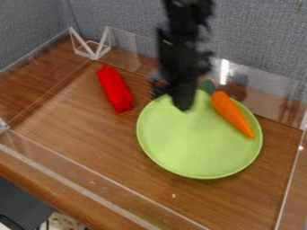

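Observation:
My black gripper (pixel 180 90), blurred, hangs above the upper rim of the green plate (pixel 192 144), left of an orange carrot (pixel 234 115) with a green top that lies on the plate's right side. Its fingers look shut, with nothing visible between them, though blur hides detail. A red block-like object (pixel 115 90) lies on the wooden table to the left of the plate.
The wooden table (pixel 84 153) is clear at the front left. Transparent low walls edge it, with a white wire stand (pixel 90 49) at the back left and a grey textured wall (pixel 264 45) behind.

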